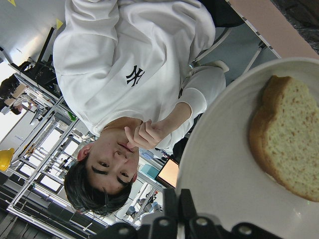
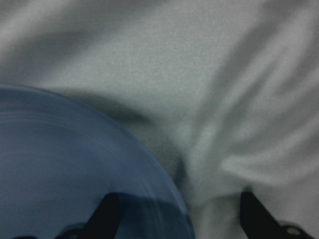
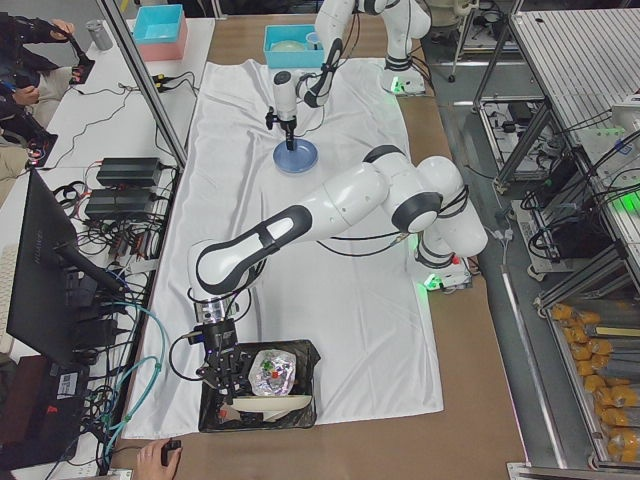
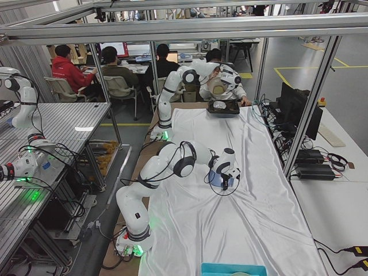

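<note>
My left gripper [image 3: 225, 375] is over a black bag-lined bin [image 3: 310, 390]. Its fingers are closed on the rim of a white plate [image 1: 224, 189] that is tipped steeply, with a browned bread slice [image 1: 284, 134] on it in the left wrist view. A foil item with coloured bits [image 3: 272, 372] lies in the bin. My right gripper hangs open, straddling the rim of a blue plate [image 2: 70, 159] on the white cloth.
A blue container [image 3: 290, 55] stands beyond the right arm. A person [image 1: 124, 84] sits close behind the bin. The middle of the cloth [image 3: 320, 300] is clear.
</note>
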